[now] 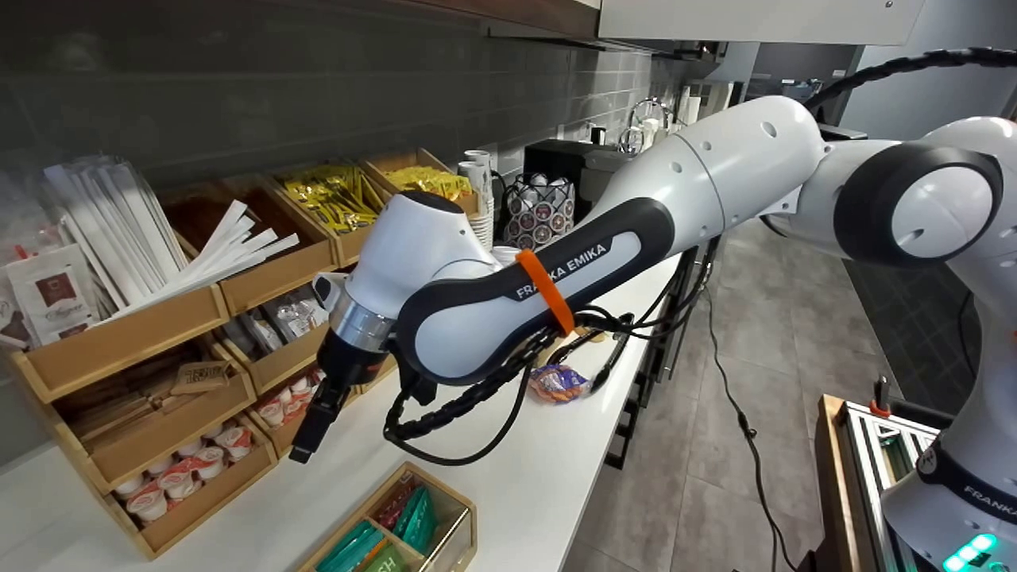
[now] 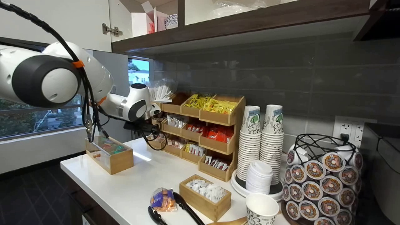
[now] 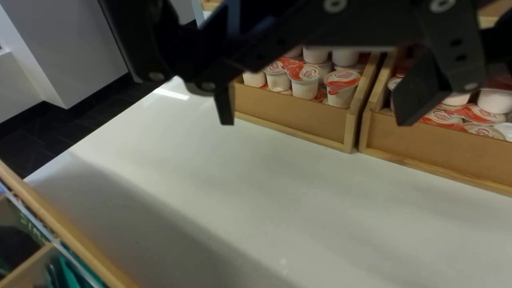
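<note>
My gripper stands open in the wrist view, its two black fingers wide apart and nothing between them. Beyond the fingers is a bottom bin [image 3: 293, 105] of the wooden organizer, filled with creamer cups [image 3: 305, 81] with red and white lids. A second creamer bin [image 3: 441, 153] adjoins it on the right, partly covered by a finger. From outside, the gripper [image 1: 301, 452] points downward in front of these lower bins, above the white counter [image 1: 496, 448]. How far it is from the cups cannot be judged exactly.
A wooden tea box [image 1: 462, 553] with green packets stands on the counter near the gripper. The organizer's upper bins hold white paper packets [image 1: 124, 229] and yellow packets [image 1: 329, 195]. Cup stacks [image 2: 249, 150] and a pod basket [image 2: 322, 180] stand farther along. Bare counter lies between tea box and bins.
</note>
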